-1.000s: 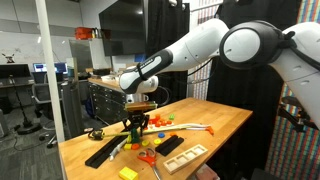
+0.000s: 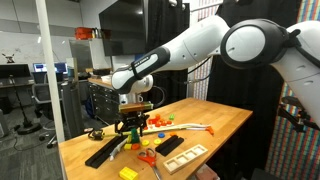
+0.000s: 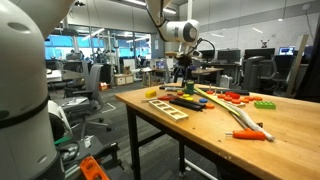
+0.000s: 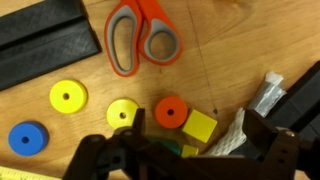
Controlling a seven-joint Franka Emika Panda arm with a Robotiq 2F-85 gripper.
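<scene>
My gripper stands open above the table, its dark fingers [image 4: 264, 134] spread at the lower part of the wrist view. In the gap below are a red disc [image 4: 171, 111] and a yellow square block [image 4: 200, 126]. A yellow disc [image 4: 122, 113] sits by the left finger. Something green [image 4: 168, 146] lies partly hidden between the fingers at the bottom. In exterior view 1 the gripper [image 2: 136, 112] hangs over the left part of the table, near the small coloured pieces; its height above them is hard to judge.
Red-orange scissors [image 4: 143, 38] lie beyond the discs. A black bar [image 4: 45, 52], another yellow disc [image 4: 68, 96] and a blue disc [image 4: 28, 138] are at the left. A wooden frame [image 2: 182, 160] and a yellow block [image 2: 208, 173] occupy the near side. The table's right half [image 2: 225, 118] is mostly clear.
The arm has shifted slightly to the left in exterior view 1, and the gripper's fingers look wider apart. The objects on the table seem unmoved.
</scene>
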